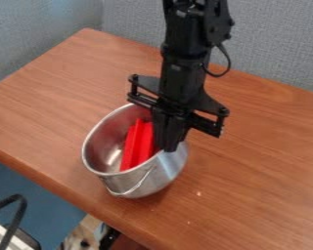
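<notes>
A steel bowl (112, 177) with a wire handle sits near the front left edge of the wooden table. Red bar-shaped pieces (136, 147) lie inside it. My black gripper (167, 140) points down into the right side of the bowl, beside the red pieces. Its fingertips are partly hidden, and I cannot tell whether it is open or shut or what is between the fingers.
The table is clear to the right and at the back left. A grey wall (270, 49) stands behind it. Beyond the front left edge are a blue floor (22, 186) and a black cable.
</notes>
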